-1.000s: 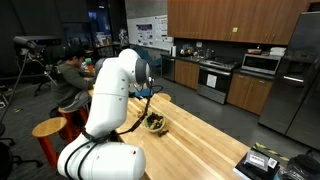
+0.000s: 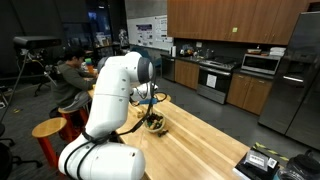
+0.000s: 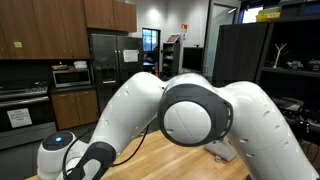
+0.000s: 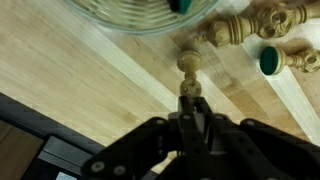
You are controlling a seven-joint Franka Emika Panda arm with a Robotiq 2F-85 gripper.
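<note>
A small turned wooden piece (image 4: 188, 75), like a chess piece, sticks out from the tips of my gripper. In the wrist view the fingers are shut on it. Just beyond it, at the top edge, lies the pale ribbed rim of a round bowl or basket (image 4: 130, 17), with a dark green item partly visible inside. The held piece appears outside that rim; its height above the table is hard to judge. In exterior view 1 the bowl (image 2: 155, 124) stands on the table, partly covered by the dark gripper area. Exterior view 2 hides the gripper.
More wooden pieces (image 4: 235, 30) lie to the right in the wrist view, one with a green base (image 4: 270, 60). Light table surface (image 2: 205, 150) is clear to the right of the bowl. A dark box (image 2: 258, 163) sits near the right table edge. Red stools (image 2: 47, 128) stand left.
Over the last second the gripper end has come lower and nearer the bowl in exterior view 1, now covering part of it. Little but the arm's position differs over the last second.
</note>
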